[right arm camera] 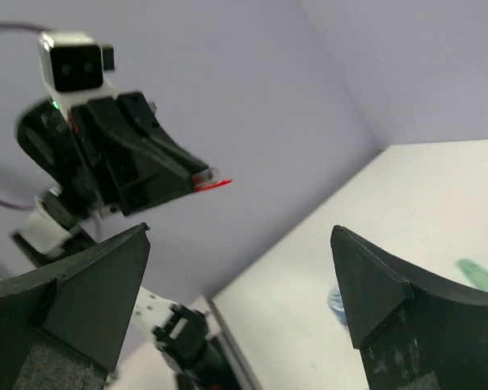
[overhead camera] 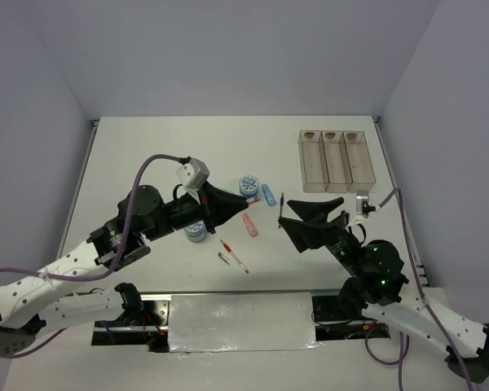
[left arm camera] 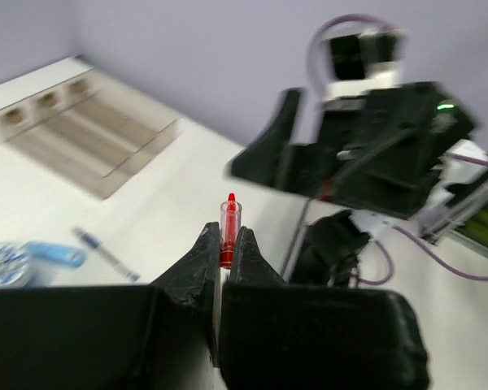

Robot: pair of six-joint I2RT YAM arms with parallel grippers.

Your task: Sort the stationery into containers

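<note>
My left gripper (overhead camera: 241,203) is shut on a red pen (left arm camera: 228,231), whose tip sticks out between the fingers. To its right, my right gripper (overhead camera: 293,217) stands open and empty, its fingers wide apart. On the table lie a blue stick-shaped item (overhead camera: 268,195), a blue pen (left arm camera: 106,253), a pink item (overhead camera: 249,225), a red-and-white pen (overhead camera: 235,256) and a small pen (overhead camera: 223,257). Two round blue-white tins (overhead camera: 248,185) are there, one partly under the left arm. A green item (right arm camera: 480,276) shows in the right wrist view.
A three-compartment box (overhead camera: 336,182) stands at the back right. The back left and middle of the table (overhead camera: 155,147) are clear. Grey walls bound the workspace on the sides and back, and both arms' cables hang loosely.
</note>
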